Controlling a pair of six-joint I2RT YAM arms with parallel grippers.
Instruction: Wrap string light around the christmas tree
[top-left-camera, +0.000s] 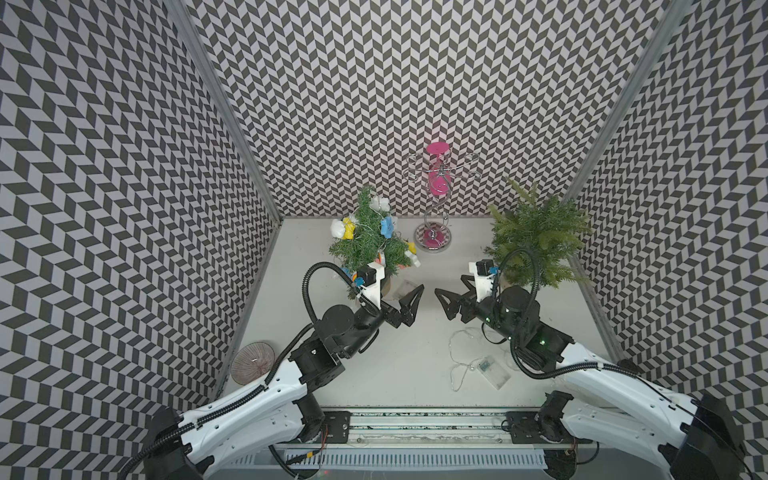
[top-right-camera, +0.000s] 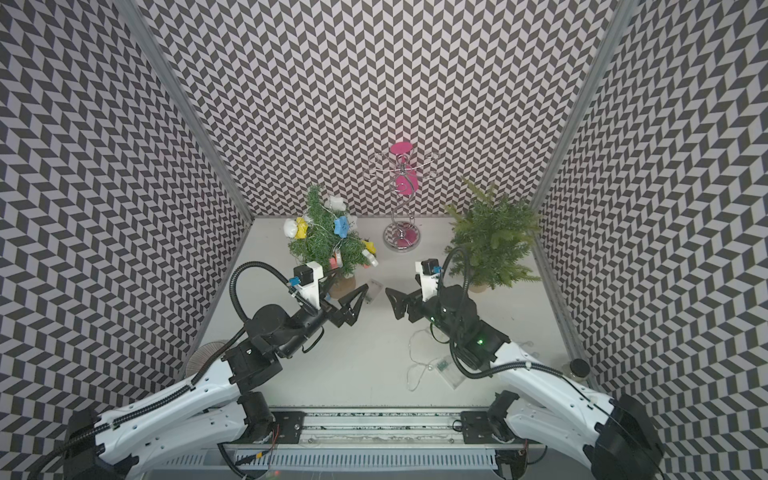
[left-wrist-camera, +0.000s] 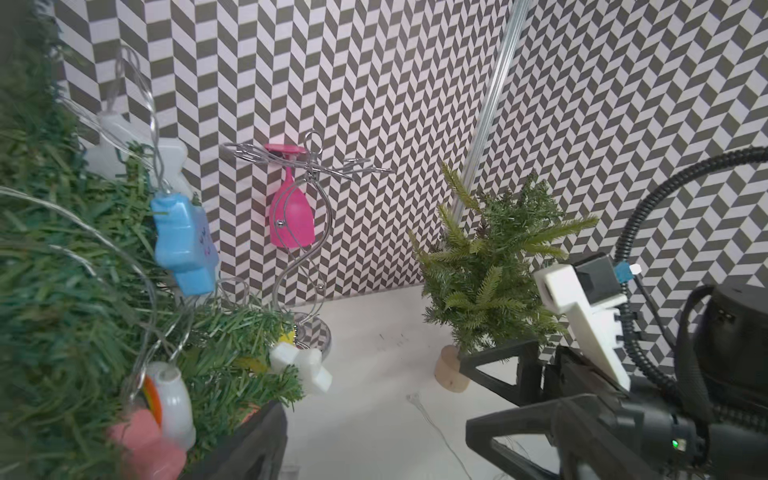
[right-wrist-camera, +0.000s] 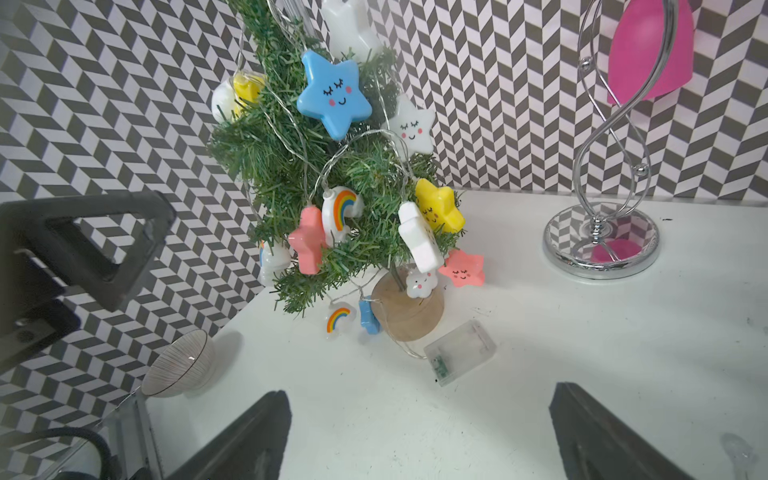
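Observation:
The small green tree (right-wrist-camera: 320, 144) at the back left carries a wire string light with star, cloud and rainbow shapes, among them a blue star (right-wrist-camera: 336, 94). Its clear battery box (right-wrist-camera: 461, 352) lies by the wooden base (right-wrist-camera: 408, 308). A plain tree (top-left-camera: 537, 232) stands at the back right. On the table at front right lies a second thin wire light (top-left-camera: 453, 360) with its battery box (top-left-camera: 493, 372). My left gripper (top-right-camera: 351, 280), in front of the decorated tree, is open and empty. Opposite it, my right gripper also stands open and empty.
A chrome stand (top-left-camera: 432, 236) with pink pieces rises at the back between the trees. A ribbed bowl (top-left-camera: 252, 362) sits at the left edge. Free table shows in the middle and front centre.

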